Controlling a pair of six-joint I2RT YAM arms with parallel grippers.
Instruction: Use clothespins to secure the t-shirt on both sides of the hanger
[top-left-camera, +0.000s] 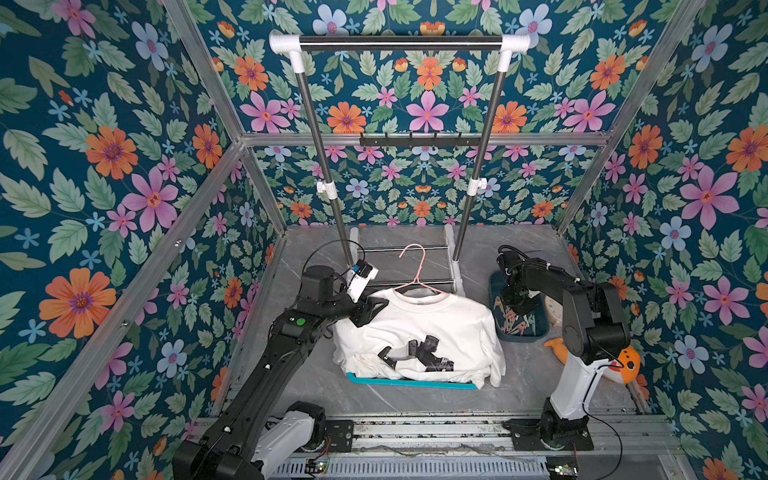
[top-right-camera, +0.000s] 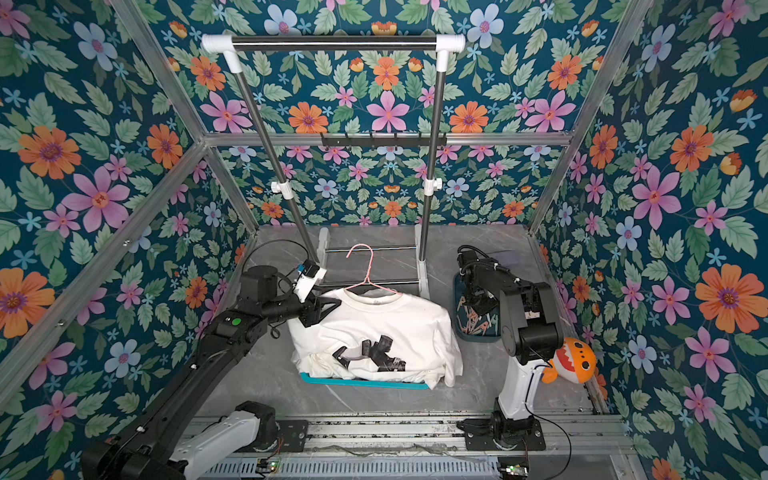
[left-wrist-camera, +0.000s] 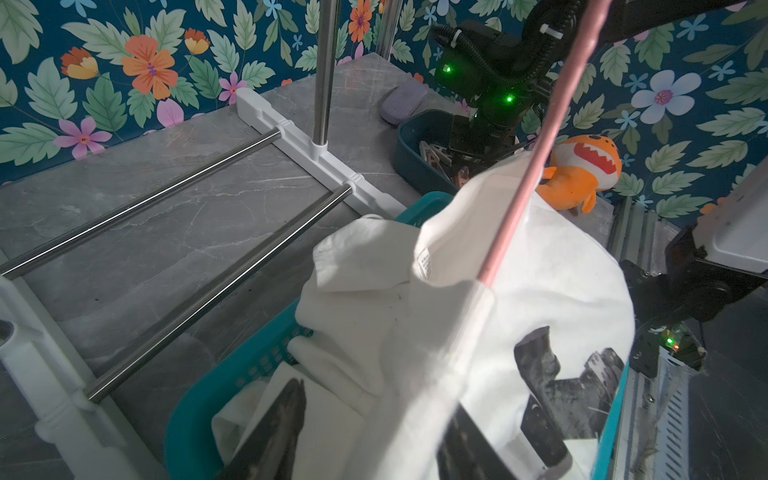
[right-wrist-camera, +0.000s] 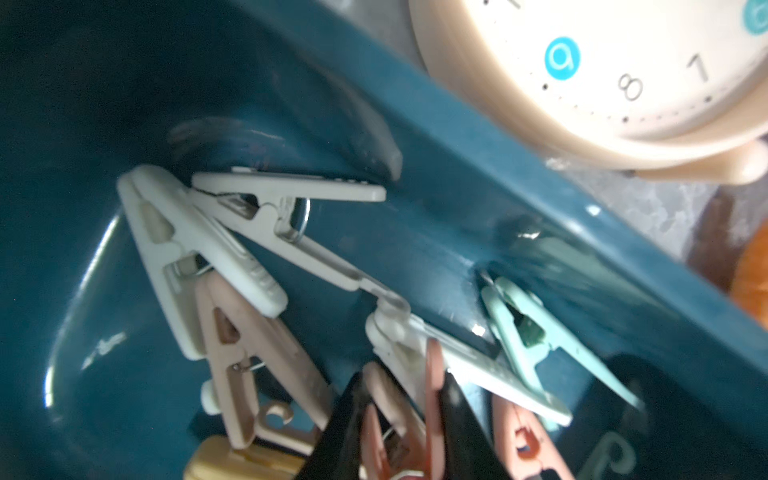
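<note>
The white t-shirt (top-left-camera: 448, 320) lies over a teal basket (top-left-camera: 408, 382), with the pink hanger's (top-left-camera: 416, 276) hook rising from its neckline. At the shirt's left shoulder, my left gripper is shut on the fabric and the hanger arm beneath it. My right gripper reaches into the blue bin (right-wrist-camera: 480, 152), its fingers apart on either side of a pink clothespin (right-wrist-camera: 434, 400). Whether they press on it cannot be told. White (right-wrist-camera: 296, 248), mint (right-wrist-camera: 552, 336) and brownish (right-wrist-camera: 248, 352) clothespins lie around it.
A round cream clock (right-wrist-camera: 512, 96) stands against the bin's outer side. An orange plush toy (top-right-camera: 574, 360) lies near the right arm. Behind the shirt rises a metal drying rack (top-left-camera: 400, 44). Grey floor is bare left of the basket.
</note>
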